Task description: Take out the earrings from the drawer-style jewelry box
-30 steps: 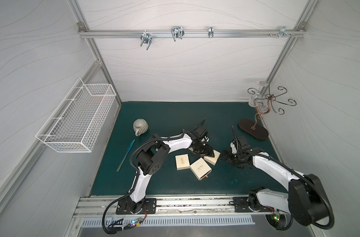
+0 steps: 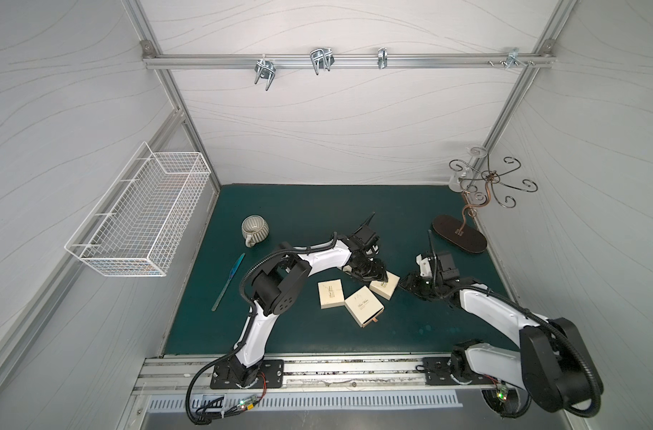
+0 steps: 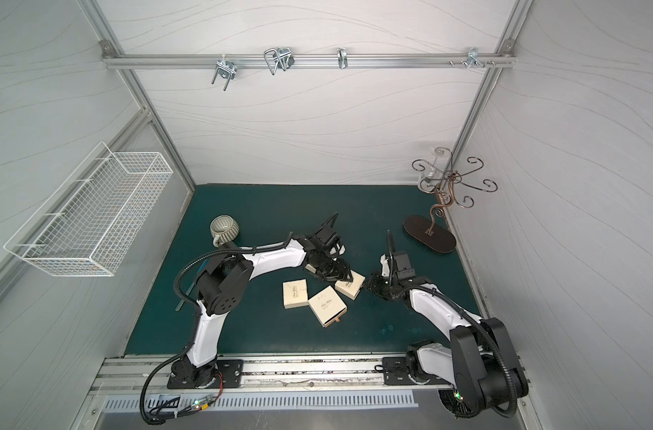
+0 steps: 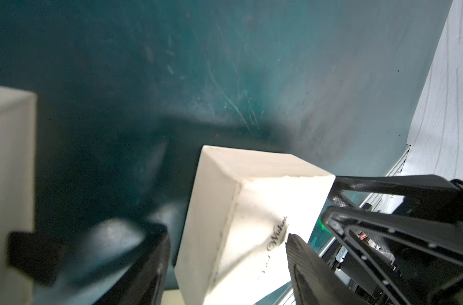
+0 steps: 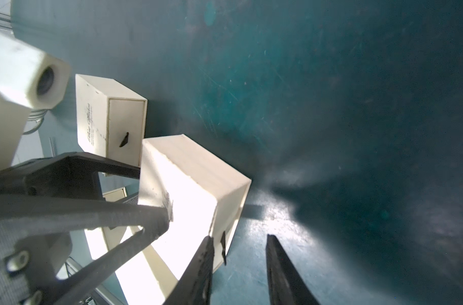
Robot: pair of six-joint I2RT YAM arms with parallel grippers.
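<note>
Several cream jewelry boxes with printed lids lie near the table's middle, including one at front centre [image 2: 363,306] and one at left [image 2: 330,294]. My left gripper is over another box [image 4: 272,198], its open fingers at either side of that box's near part; contact is unclear. My right gripper stands part open at the right of this cluster, one fingertip near the small dark pull tab [image 5: 223,246] on a box's end, the other over bare table. No earrings are visible.
A striped mug [image 2: 254,229] and blue stick [image 2: 228,281] lie at left. A scrolled metal stand [image 2: 459,233] is at back right, a wire basket [image 2: 147,215] on the left wall. The back middle table is clear.
My left arm has moved very slightly; the boxes look unmoved.
</note>
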